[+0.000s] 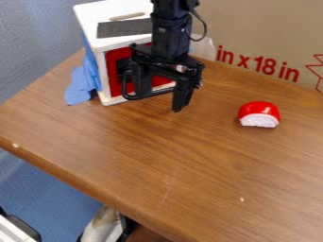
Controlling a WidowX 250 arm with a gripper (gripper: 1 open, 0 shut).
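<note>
The black robot arm hangs from the top centre, its gripper (157,87) in front of a white box (98,24) with a red front and a dark grey top. The gripper's fingers are dark and partly overlap the box, so whether they are open or shut is unclear. A red, rounded object with a white underside (259,114) lies on the right of the wooden table (151,170).
Blue cloth (79,87) lies at the box's left. Cardboard (271,38) stands along the back right. The table's left edge runs diagonally above a blue floor. The middle and front of the table are clear.
</note>
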